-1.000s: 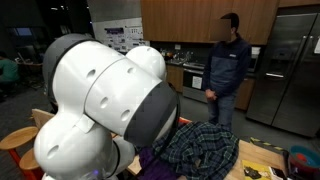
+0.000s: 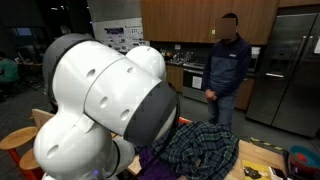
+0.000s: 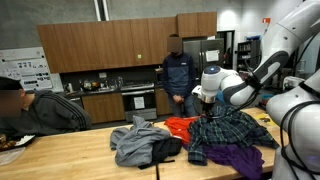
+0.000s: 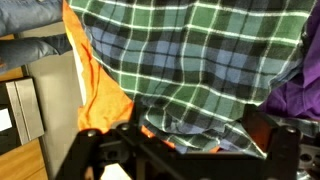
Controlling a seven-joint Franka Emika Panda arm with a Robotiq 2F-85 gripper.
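A dark green and blue plaid cloth [image 4: 200, 60] fills most of the wrist view, crumpled on the table. My gripper stands open above it, its fingers wide apart and nothing held between them. Along the left of the plaid cloth runs an orange-red cloth [image 4: 95, 85], and a purple cloth [image 4: 292, 97] shows at the right. In exterior view 2, the plaid cloth [image 3: 228, 130] lies partly over the purple one [image 3: 238, 160], with the red cloth [image 3: 180, 127] behind. From these frames I cannot tell whether the fingertips touch the fabric.
A grey cloth [image 3: 137, 142] and a black cloth [image 3: 166, 149] lie left of the plaid one. Bare table [image 3: 75, 155] spreads further left. A person [image 2: 226, 70] stands behind the table; yellow items [image 2: 256, 170] lie at its right.
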